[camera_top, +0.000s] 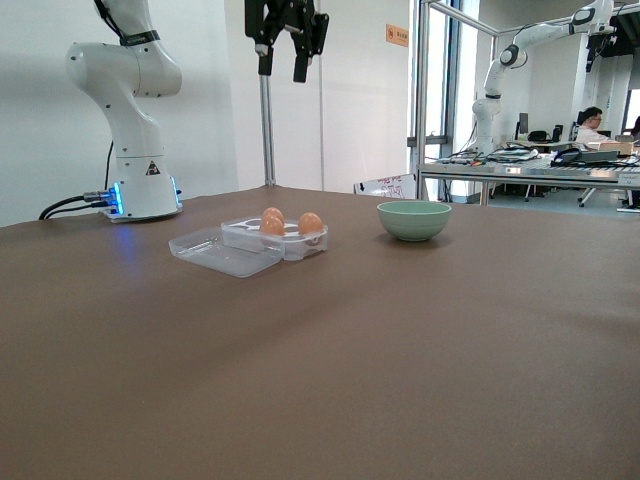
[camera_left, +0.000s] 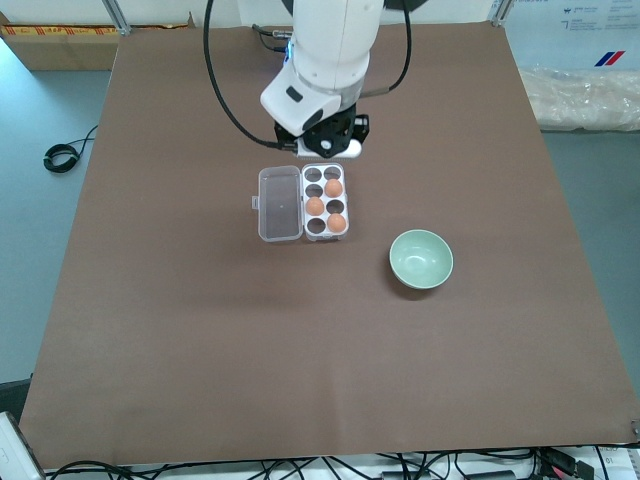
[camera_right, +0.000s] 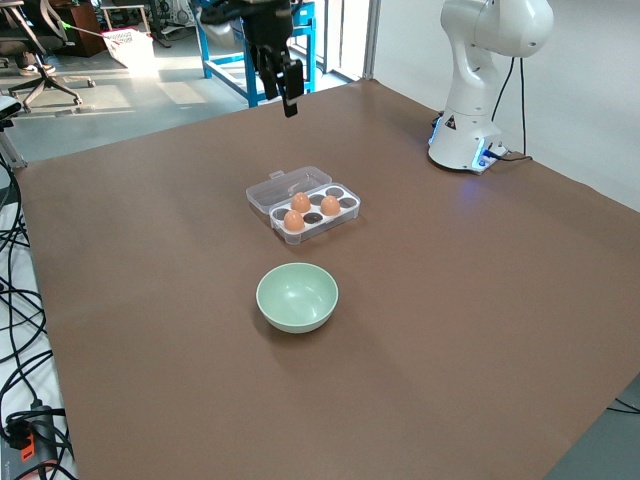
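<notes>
An open clear egg carton (camera_left: 325, 200) with its lid folded out sits mid-table, holding three brown eggs (camera_top: 310, 222) among empty wells. A pale green bowl (camera_left: 421, 258) stands apart from it, to the right in the left camera view and nearer the viewer in the right camera view (camera_right: 296, 297). My black gripper (camera_top: 284, 55) hangs in the air above the carton area, pointing down; in the right camera view (camera_right: 285, 95) it is high over the table behind the carton. Whether its fingers are open or shut is unclear; no egg shows in it.
The brown table (camera_left: 200, 350) is otherwise clear around the carton and bowl. The white robot base (camera_top: 145, 190) stands at one edge with cables. Black cables (camera_right: 30, 370) lie beside the table outside its edge.
</notes>
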